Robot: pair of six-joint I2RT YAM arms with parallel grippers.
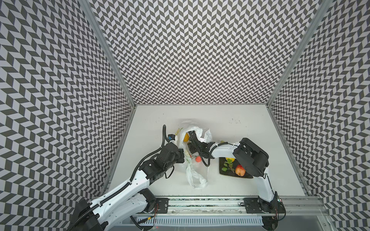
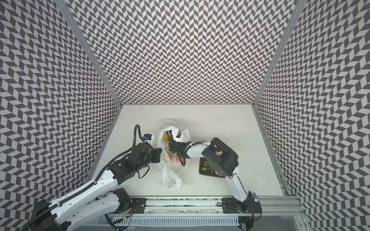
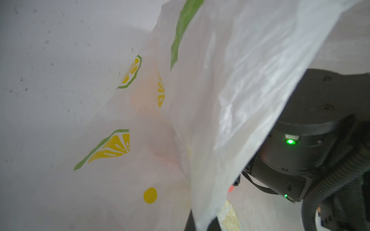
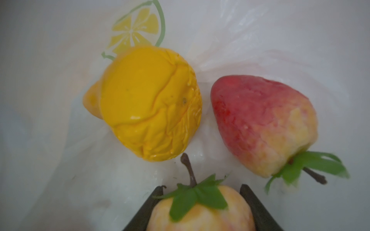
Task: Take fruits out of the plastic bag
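Note:
The white plastic bag (image 1: 196, 181) lies mid-table with fruit inside. In the right wrist view, a wrinkled yellow fruit (image 4: 150, 104) and a red-yellow fruit (image 4: 262, 123) with green leaves lie on the bag's film. My right gripper is inside the bag, shut on a pale peach-coloured fruit (image 4: 202, 215) with a leafy stem. My left gripper is shut on the bag's film, which rises from its fingers across the left wrist view. Some fruit shows only faintly through the bag.
A black tray (image 1: 229, 174) with an apple (image 1: 239, 170) and leaves stands right of the bag, partly under my right arm. The table's back and left parts (image 1: 150, 123) are mostly clear. A metal rail (image 1: 185, 201) runs along the front.

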